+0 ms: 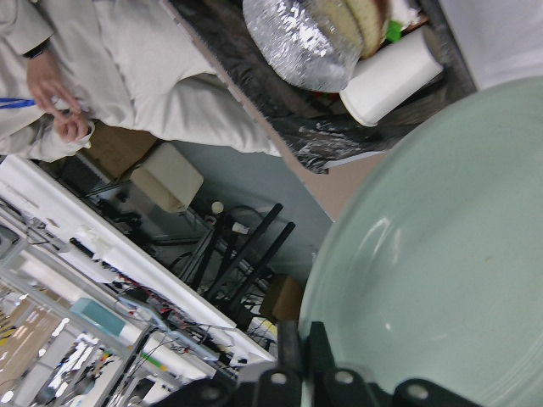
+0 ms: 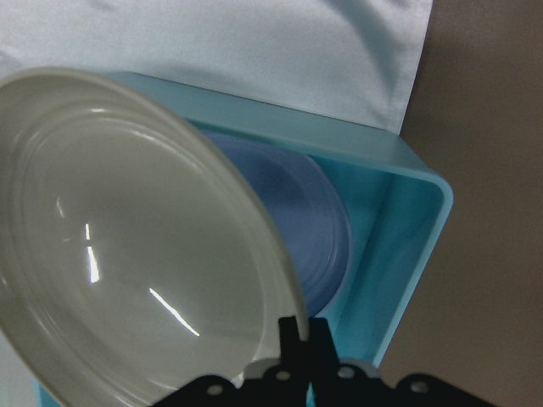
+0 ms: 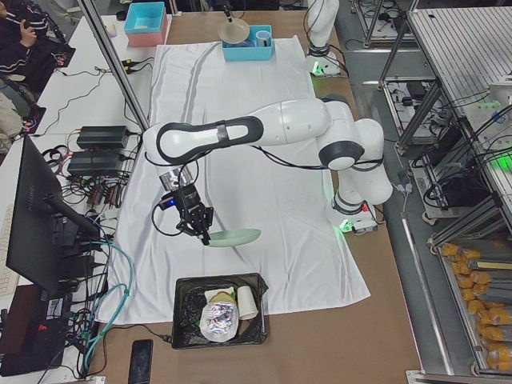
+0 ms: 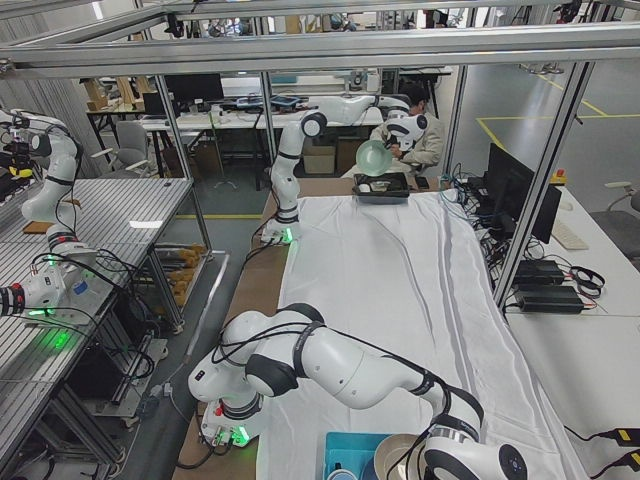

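Observation:
My left gripper (image 3: 206, 234) is shut on the rim of a pale green plate (image 3: 234, 238), tilted above the white cloth beside a black tray (image 3: 182, 312) holding a foil-wrapped item (image 3: 218, 322) and a white cylinder (image 3: 246, 302). In the right wrist view, my right gripper is shut on the rim of a cream plate (image 2: 127, 237), which hangs over a light blue bin (image 2: 399, 254) with a blue dish (image 2: 314, 212) inside.
The white cloth (image 3: 232, 96) between the tray and the bin is clear. A monitor (image 3: 40, 232) and cables line the left side; a person (image 4: 420, 130) sits behind the tray.

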